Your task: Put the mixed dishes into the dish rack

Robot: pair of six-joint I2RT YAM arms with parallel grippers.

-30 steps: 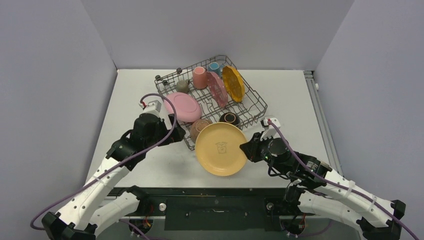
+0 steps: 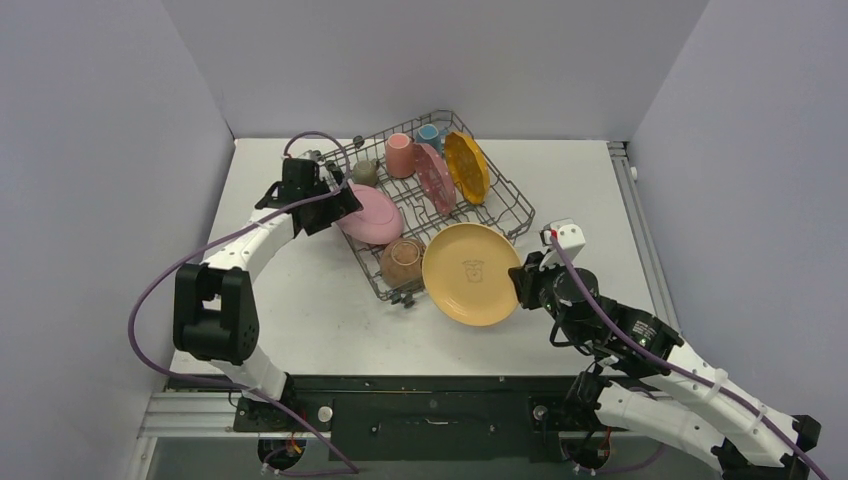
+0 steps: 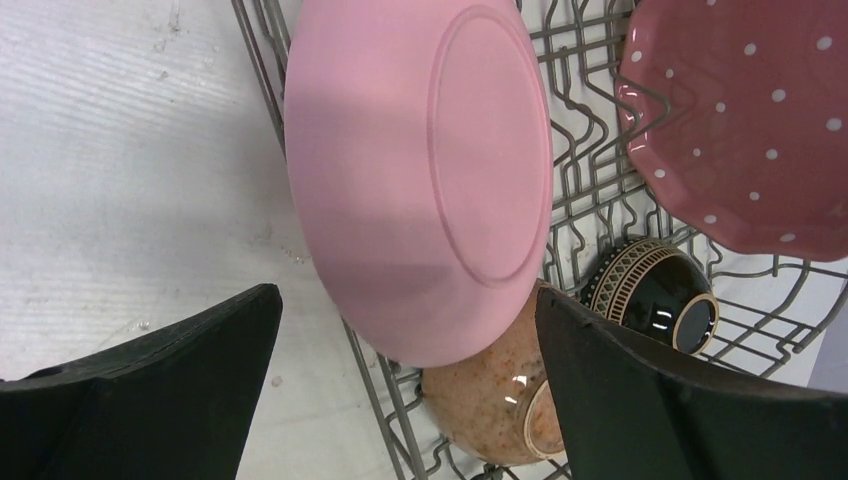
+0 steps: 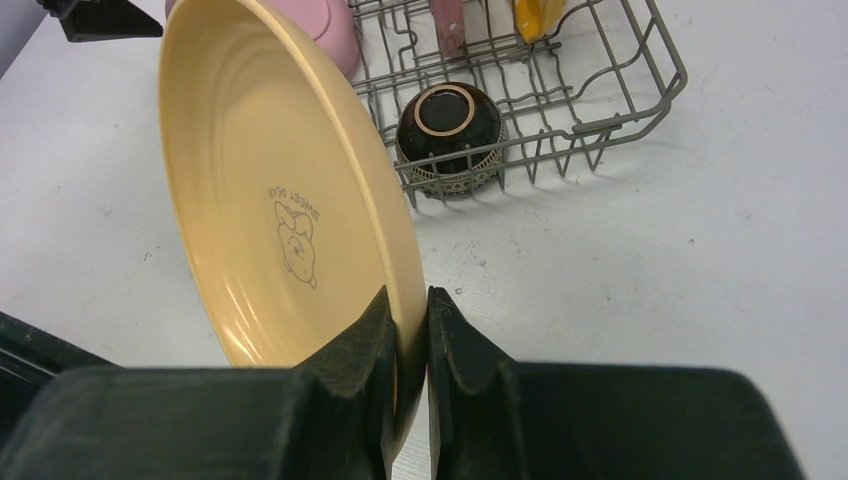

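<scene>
My right gripper is shut on the rim of a yellow plate (image 2: 468,275), which hangs tilted over the front edge of the dish rack (image 2: 520,210). Wide apart, the fingers of my left gripper stand over a pink bowl (image 3: 390,190) that rests upside down in the rack's left part, nothing held between them. Beside it lie an upturned brown bowl (image 2: 401,262) and a black bowl (image 4: 450,125). Farther back are a pink dotted plate (image 2: 434,180) and an orange-yellow plate (image 2: 466,168), both on edge.
At the rack's back stand a pink cup (image 2: 399,155), a blue cup (image 2: 429,137) and a greyish cup (image 2: 365,173). The white table is bare to the right of the rack and in front of it.
The yellow plate and my right gripper have moved right and slightly back, now covering the black bowl from above. My left gripper has moved back, up to the pink bowl's left side.
</scene>
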